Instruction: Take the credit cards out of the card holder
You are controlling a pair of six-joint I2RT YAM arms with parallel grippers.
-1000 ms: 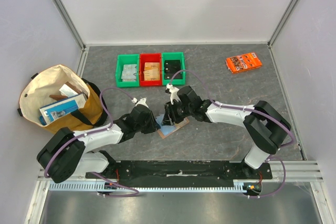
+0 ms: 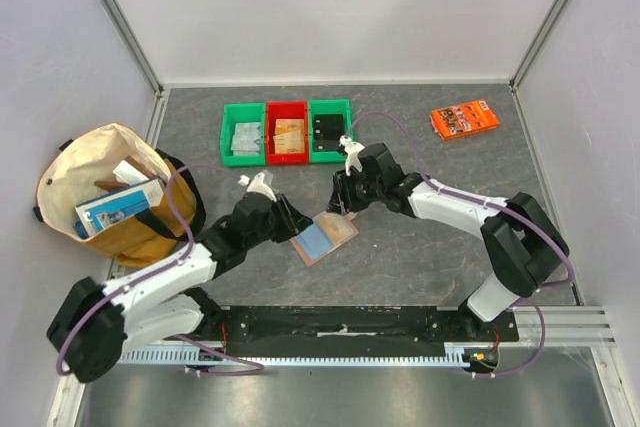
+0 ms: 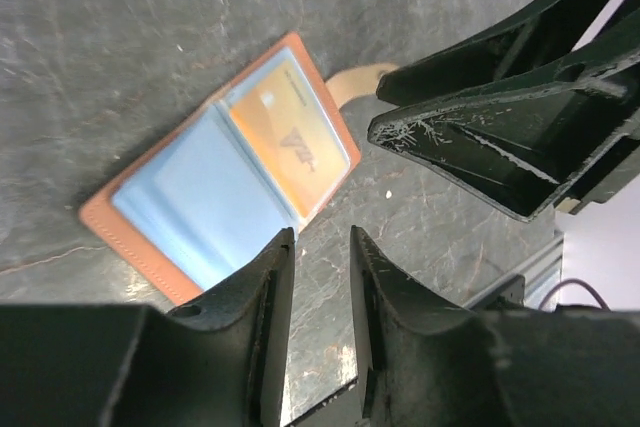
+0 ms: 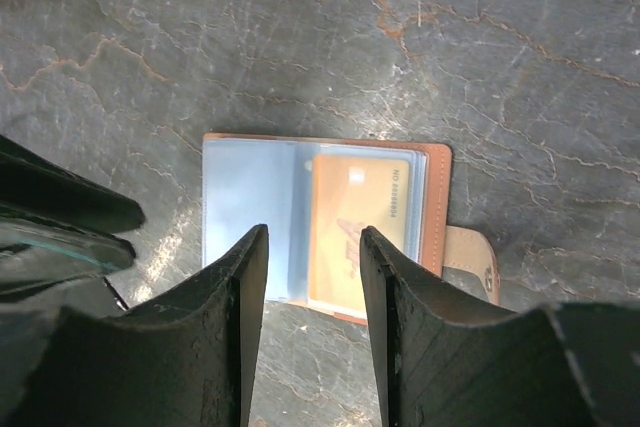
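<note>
The card holder (image 2: 325,237) lies spread on the dark table, brown-edged, with a strap (image 4: 469,252) at one side. A pale blue sleeve (image 3: 205,197) fills one half. In the other half a tan card (image 4: 357,222) shows under clear plastic. My left gripper hangs over the blue half's edge in its wrist view, fingers part open and empty. Above the tan card, my right gripper is likewise part open, nothing between its fingers. Contact with the holder cannot be made out.
Green and red trays (image 2: 286,110) with stacked cards stand at the back. A tan bag (image 2: 120,197) with boxes sits far left. An orange packet (image 2: 464,119) lies at the back right. Bare table spreads right of the holder.
My right gripper has moved right, from the blue half to the tan-card half. The left gripper has moved up by the blue half. The holder stays about where it was.
</note>
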